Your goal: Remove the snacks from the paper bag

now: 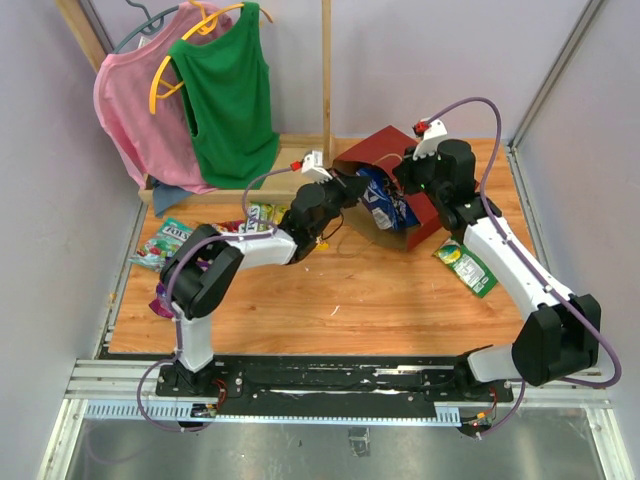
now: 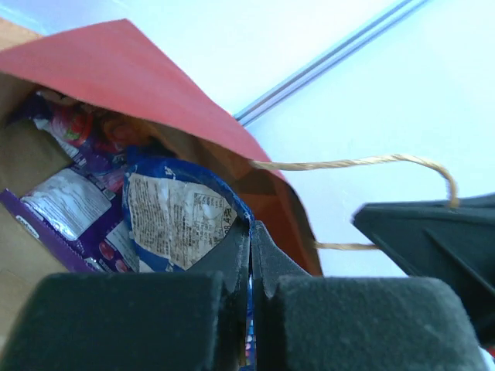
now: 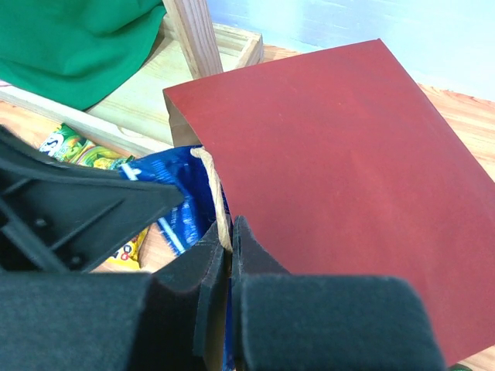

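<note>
The red paper bag point(image 1: 425, 215) lies tilted at the table's back, its mouth facing left. My left gripper is shut on the edge of a blue snack packet point(image 2: 174, 220), which hangs at the bag's mouth. Behind that packet, purple snack packets point(image 2: 66, 205) lie inside the bag. My right gripper is shut on the twisted rope handle point(image 3: 216, 189) at the bag's upper rim. From the right, the black right gripper finger reaches into the left wrist view. Part of the blue packet is hidden by the left gripper in the top view.
Several snack packets, such as the teal one point(image 1: 167, 240), lie on the left of the table. A green packet point(image 1: 466, 267) rests right of the bag. A wooden rack with hanging shirts point(image 1: 235, 95) stands at the back left. The table's front middle is clear.
</note>
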